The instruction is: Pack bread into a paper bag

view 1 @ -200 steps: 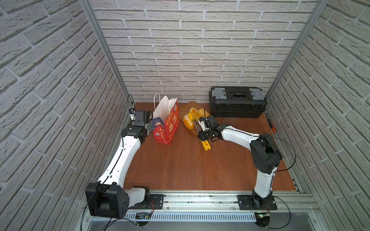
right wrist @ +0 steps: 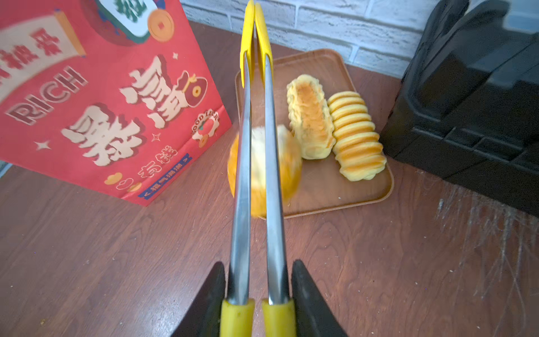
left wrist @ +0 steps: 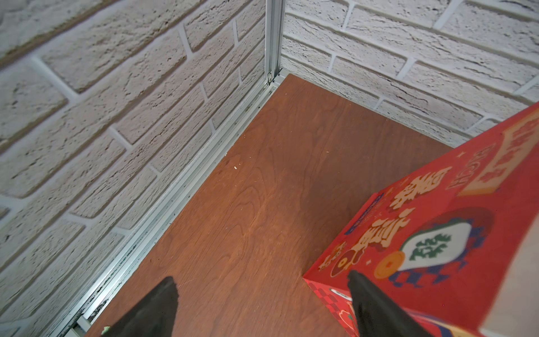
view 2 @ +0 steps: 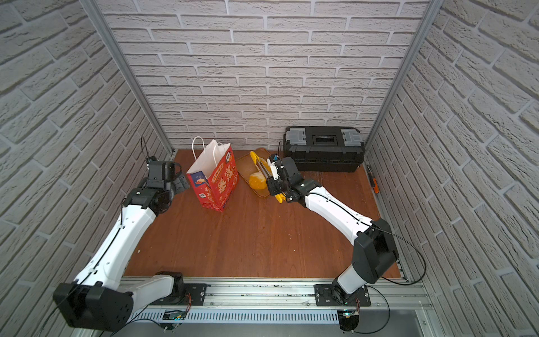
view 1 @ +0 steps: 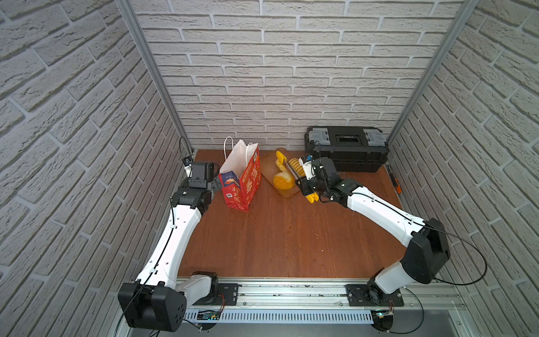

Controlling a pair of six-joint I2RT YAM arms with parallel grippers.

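The red paper bag stands upright with its white inside showing at the top. My left gripper is open and empty beside the bag. My right gripper is shut on metal tongs with yellow tips, which stand close together. A round bun, blurred, lies beneath the tong arms at the near left of the brown tray. Nothing shows between the tips. A long crusty loaf and a ridged loaf lie side by side on the tray.
A black toolbox stands at the back right, close to the tray. An orange-handled tool lies at the right edge. The front half of the wooden table is clear.
The right arm has swung right and the tongs have moved, their tips now further back. The round bun has shifted right and turned, more of its orange side showing. The left arm has shifted slightly left.
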